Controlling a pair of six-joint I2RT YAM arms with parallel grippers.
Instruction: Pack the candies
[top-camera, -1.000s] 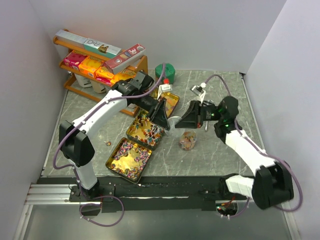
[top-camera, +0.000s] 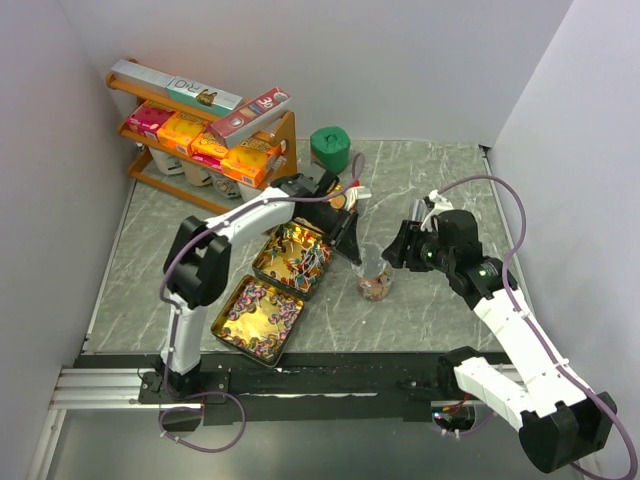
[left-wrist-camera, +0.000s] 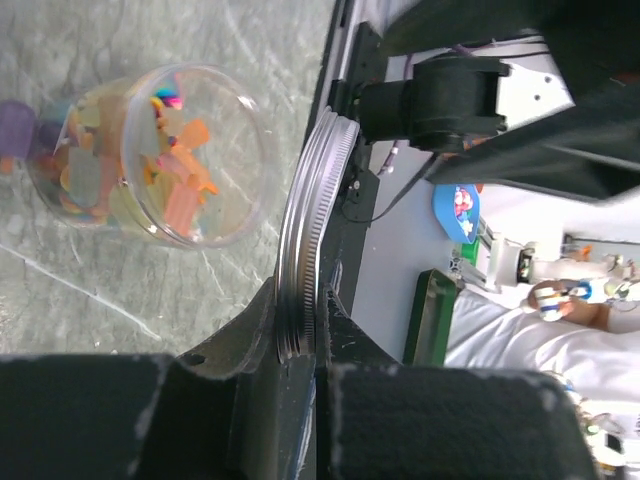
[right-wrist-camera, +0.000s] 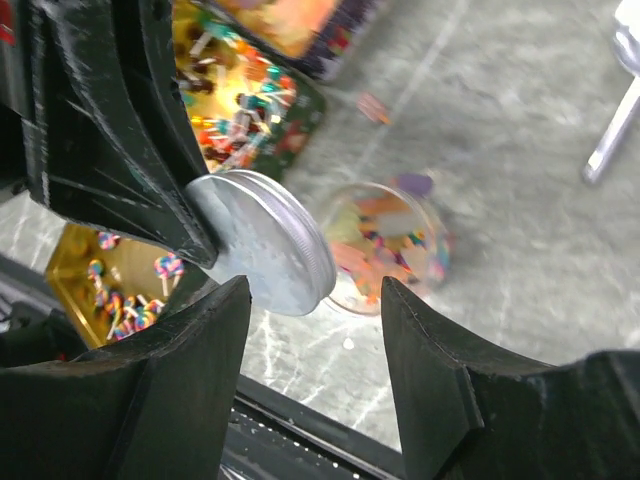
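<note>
A round silver lid (right-wrist-camera: 268, 243) is pinched edge-on between the fingers of my left gripper. In the top view this lid (top-camera: 371, 252) hangs over the clear jar (top-camera: 376, 283), apart from its rim as the right wrist view suggests. The jar (left-wrist-camera: 150, 155) holds colourful candies and its mouth is uncovered. My right gripper stands open on the other side of the lid, nothing in its grip. Left of the left gripper lie a tray of lollipops (top-camera: 292, 258) and, nearer the front, a tray of swirled candies (top-camera: 257, 318).
A wooden shelf with boxes (top-camera: 200, 120) stands at back left, a green roll (top-camera: 330, 147) beside it. A spoon (right-wrist-camera: 615, 115) lies on the counter. One loose candy (right-wrist-camera: 373, 108) sits near the trays. The counter right of the jar is clear.
The left gripper has carried the lid forward and right, over the jar. My right gripper has come away from the lid and drawn back to the right.
</note>
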